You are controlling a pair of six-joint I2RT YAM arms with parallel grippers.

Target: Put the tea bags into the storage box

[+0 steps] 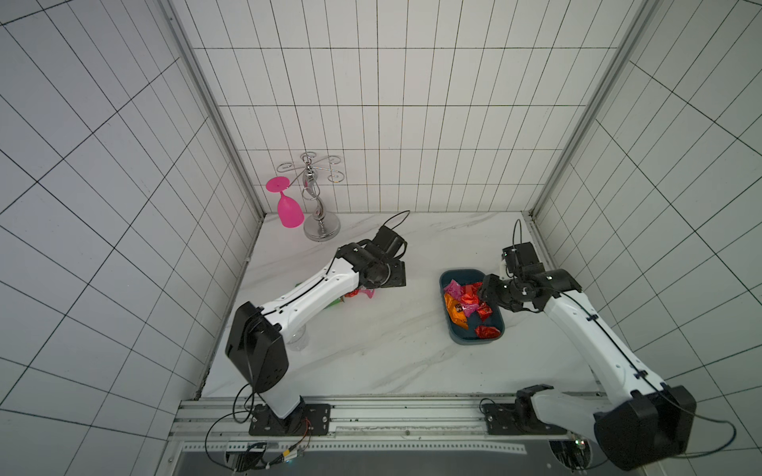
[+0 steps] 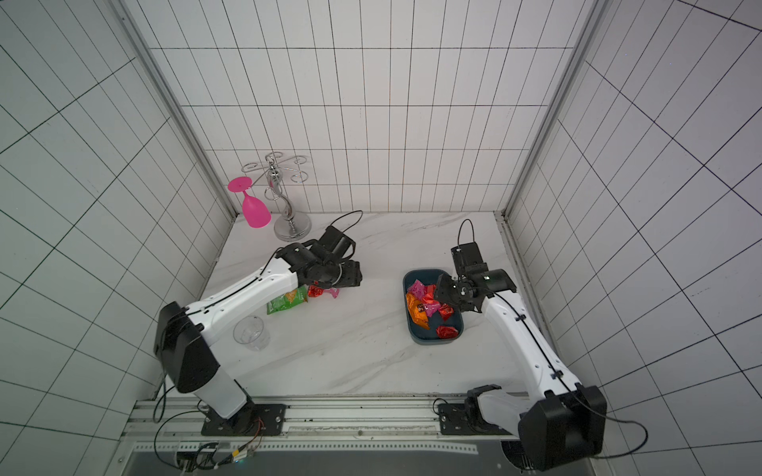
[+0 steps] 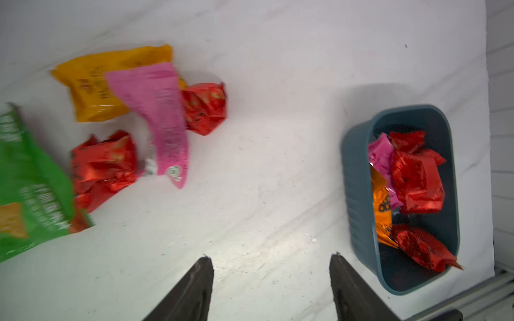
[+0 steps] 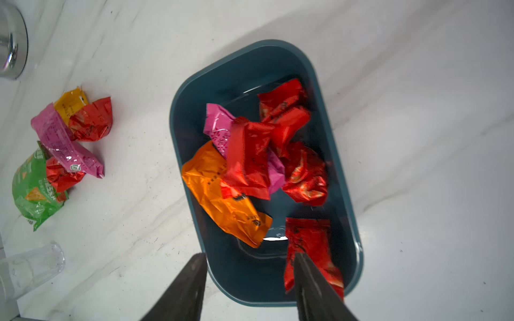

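In the right wrist view, the dark teal storage box (image 4: 214,69) holds several wrapped tea bags: red ones (image 4: 250,157), an orange one (image 4: 225,195) and a pink one partly covered by red. A red bag (image 4: 307,243) lies apart at the box's near end. My right gripper hangs over the box, open and empty. My left gripper is open with bare table between its fingers, above the stretch between the box and a loose pile. That pile has a yellow bag (image 3: 99,80), a pink bag (image 3: 160,112), two red bags (image 3: 104,165) and a green packet (image 3: 32,187).
A clear glass (image 2: 252,333) stands at the left front. At the back left is a chrome stand (image 2: 292,226) with a pink goblet (image 2: 255,212) hung on it. Open table lies in front of and behind the box.
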